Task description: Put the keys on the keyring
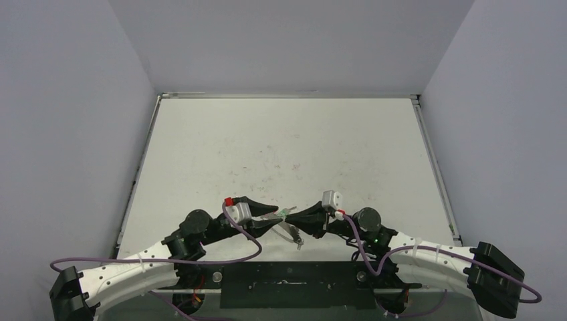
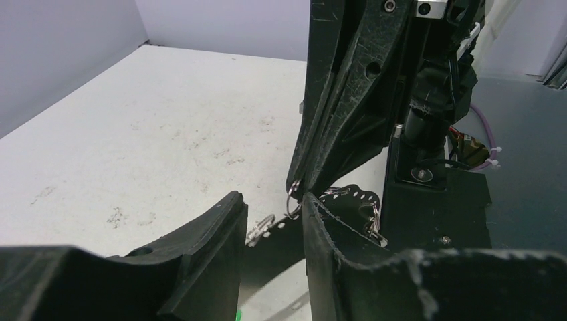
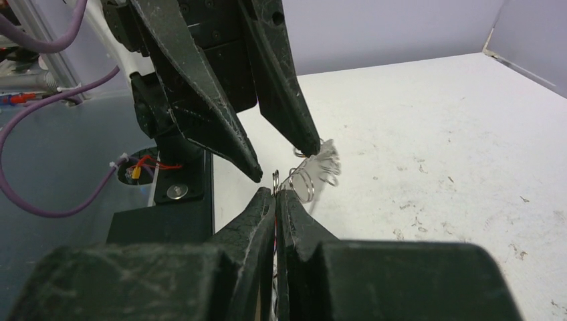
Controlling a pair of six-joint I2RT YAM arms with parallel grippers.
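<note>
A thin metal ring (image 3: 275, 179) stands up from between the tips of my right gripper, which is shut on it. From the other side, the left wrist view shows this ring (image 2: 289, 206) at the right fingertips. My left gripper (image 1: 278, 215) is open, its two fingers around the space by the ring, apart from it. A looped wire piece (image 3: 302, 184) and a grey, blurred metal piece (image 3: 327, 160) show behind the ring. Grey metal pieces, apparently keys (image 1: 293, 233), hang or lie below the grippers. Which piece is which key I cannot tell.
A small green item (image 1: 283, 212) shows between the two grippers. The white table (image 1: 287, 134) is bare apart from small marks. A dark panel (image 1: 294, 287) lies along the front edge, between the arm bases.
</note>
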